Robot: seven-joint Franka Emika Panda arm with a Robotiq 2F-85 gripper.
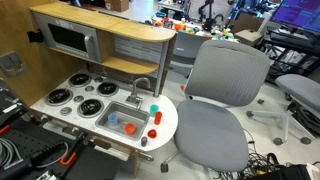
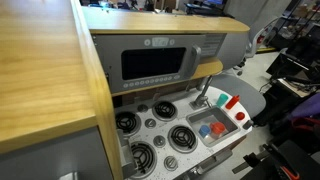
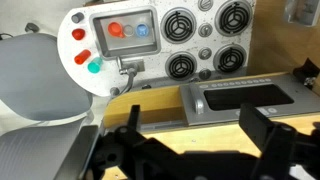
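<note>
My gripper stands open in the wrist view, its dark fingers wide apart with nothing between them. It looks down past the microwave (image 3: pixel 250 98) at the toy kitchen. In the sink (image 3: pixel 152 46) sit a red item (image 3: pixel 114 29) and a blue item (image 3: pixel 129 30), with a round greyish shape between them. Next to the sink, on the white rounded counter end, are a teal cup (image 1: pixel 154 108), a long red item (image 1: pixel 158 117), a shorter red item (image 1: pixel 152 133) and a small dark object (image 1: pixel 144 141). No object is near the fingers.
The faucet (image 3: pixel 128 70) rises behind the sink. Burners (image 2: pixel 184 137) with several knobs cover the stove. A wooden shelf (image 1: pixel 140 66) overhangs the counter beside the microwave. A grey office chair (image 1: pixel 225 80) stands close to the rounded end.
</note>
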